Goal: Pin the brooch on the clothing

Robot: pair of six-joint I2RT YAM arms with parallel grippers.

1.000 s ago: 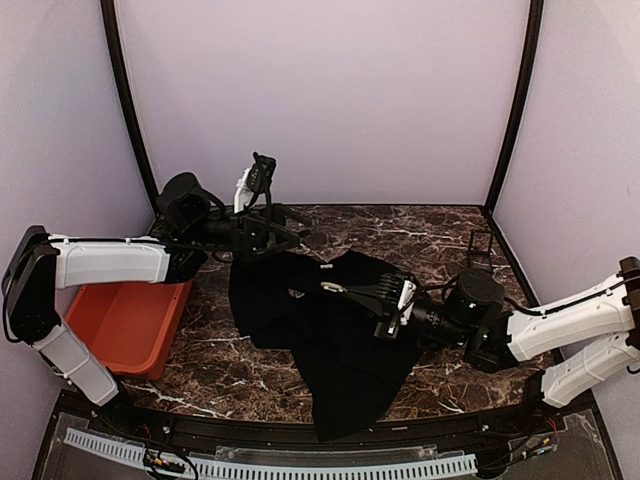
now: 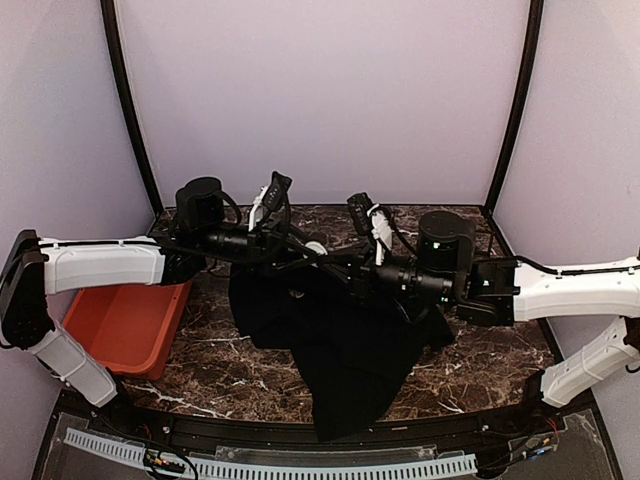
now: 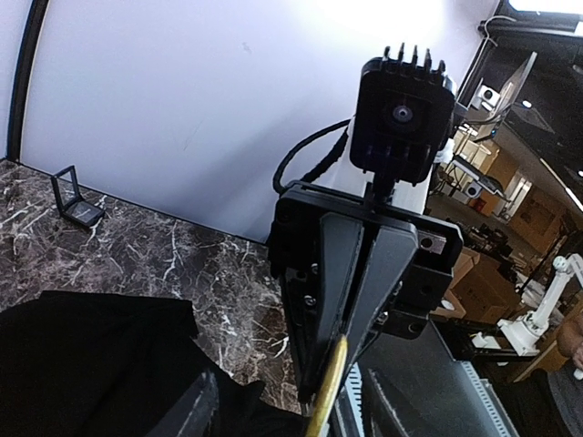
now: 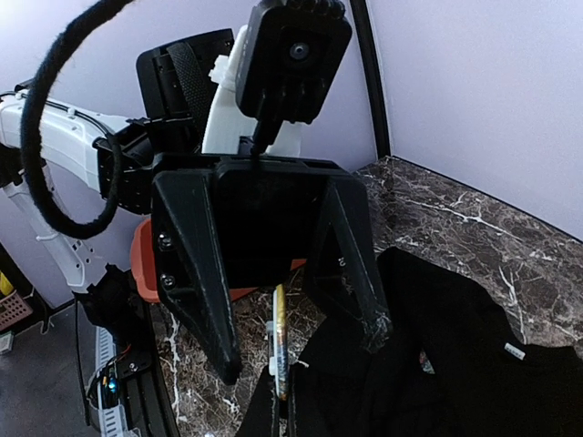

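The brooch (image 2: 316, 248) appears from above as a small pale disc between the two grippers, over the black clothing (image 2: 350, 350) spread on the marble table. My right gripper is shut on the brooch, which shows edge-on (image 4: 281, 341) as a thin yellowish strip in the right wrist view. Facing it, my left gripper (image 2: 303, 256) is open, with its fingers (image 4: 211, 309) on either side of the brooch and apart from it. In the left wrist view the brooch's yellow edge (image 3: 329, 387) stands between the blurred left fingers. Its pin cannot be made out clearly.
A red bin (image 2: 130, 325) stands at the left, under the left arm. A small black folding frame sits on the table at the right. The clothing carries a white tag (image 4: 515, 350). Bare marble lies at the front on both sides.
The right gripper has risen and moved back with the brooch, turning it to face the left gripper. The left gripper has come down and rightward, and the two now meet above the clothing.
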